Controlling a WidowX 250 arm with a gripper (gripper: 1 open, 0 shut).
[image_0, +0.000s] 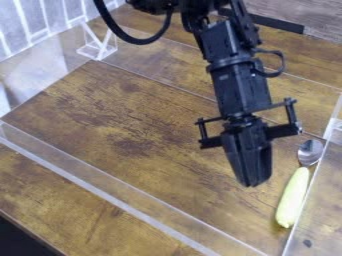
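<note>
My black gripper points down over the wooden board, right of centre, its fingers closed with nothing visible between them. Just to its right lie a pale yellow-green elongated object, like a corn cob or vegetable, and above that a metal spoon, both near the clear edge strip.
Most of the wooden board to the left is bare. Clear plastic edges border it on the left and right. A white brick-patterned wall and a small clear stand are at the upper left.
</note>
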